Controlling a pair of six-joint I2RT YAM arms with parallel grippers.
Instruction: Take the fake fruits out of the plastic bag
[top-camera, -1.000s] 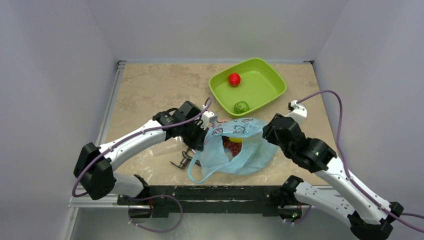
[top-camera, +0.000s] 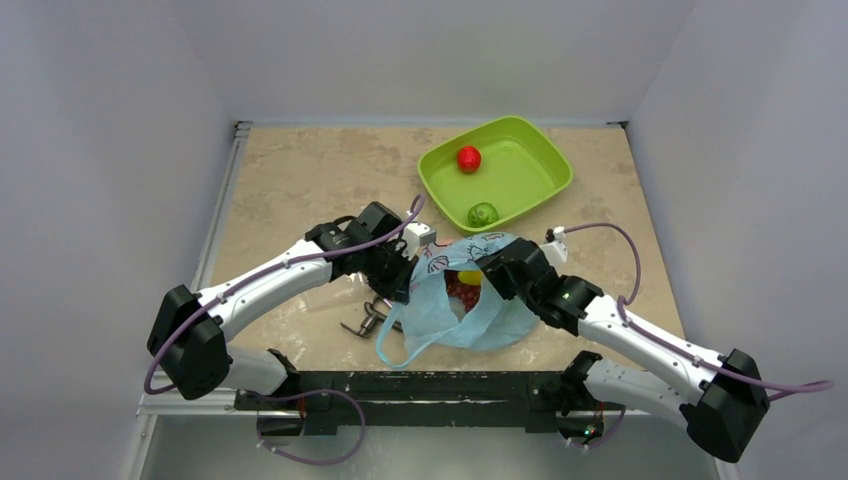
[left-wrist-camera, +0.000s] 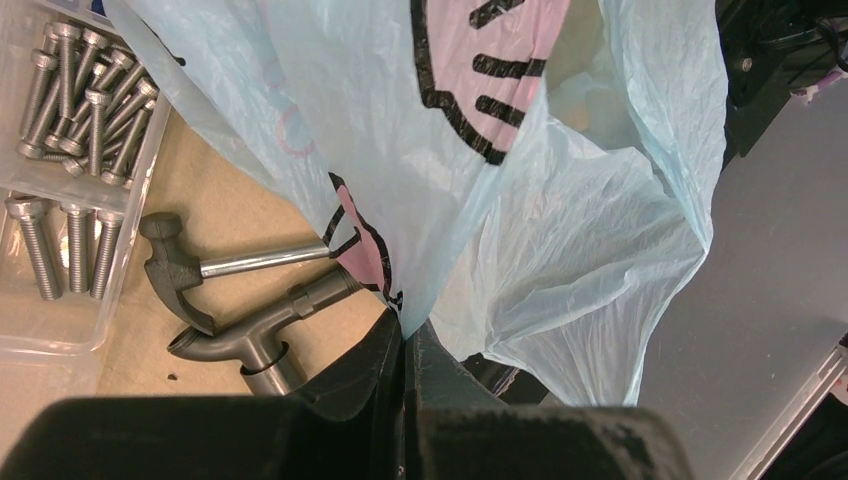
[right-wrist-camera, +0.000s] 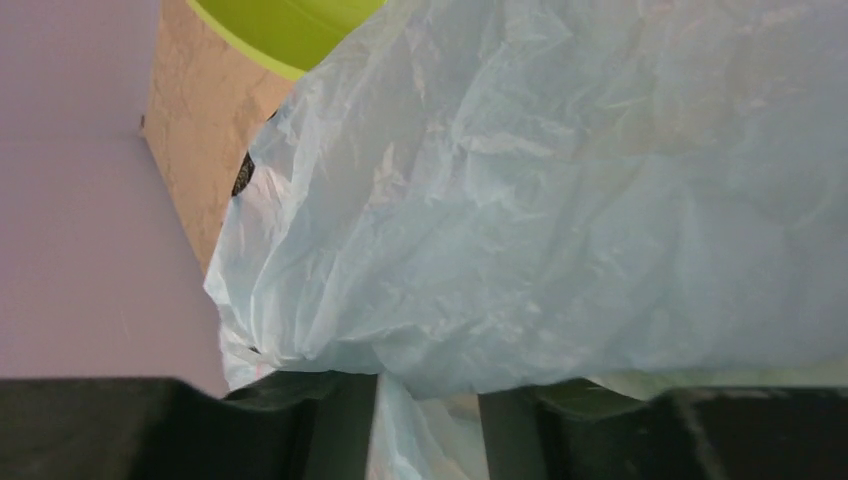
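Observation:
A light blue plastic bag (top-camera: 432, 310) lies at the front middle with its mouth open. Inside it, red grapes (top-camera: 462, 293) and a yellow fruit (top-camera: 470, 277) show. My left gripper is shut on a pinched edge of the bag, holding it up at the left. At the bag's right upper edge, my right gripper (top-camera: 487, 268) has its fingers apart. In the right wrist view, bag film (right-wrist-camera: 560, 230) passes across and just in front of those fingers (right-wrist-camera: 340, 425); whether they grip any cannot be told. Other bag contents are hidden.
A green tray (top-camera: 520, 170) behind the bag holds a red fruit (top-camera: 468, 159) and a small green cabbage (top-camera: 483, 214). Left of the bag lie a hammer (left-wrist-camera: 172, 265), a metal pipe piece (left-wrist-camera: 255, 340) and a clear box of bolts (left-wrist-camera: 130, 215). The table's back left is clear.
My right gripper has moved left, from beside the bag's right side onto its upper edge by the opening. The left arm has stayed still, keeping its hold on the bag.

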